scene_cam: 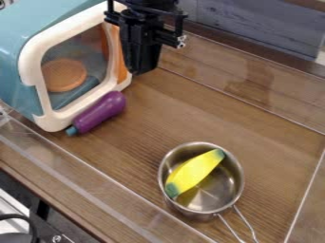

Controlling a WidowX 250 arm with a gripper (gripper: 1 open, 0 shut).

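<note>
The black gripper [140, 59] hangs at the top, in front of the upper right part of a light blue toy box with a white-framed door [53, 119]; whether its fingers touch anything is unclear. They look shut, with nothing visible between them. Inside the box an orange round piece [64, 74] shows. A purple eggplant [99, 113] lies by the box's lower right corner. A steel pot [222, 197] at the lower right holds a yellow banana [192, 172].
The wooden counter [229, 104] is otherwise bare across the middle and right. A grey wooden wall [267, 28] runs along the back.
</note>
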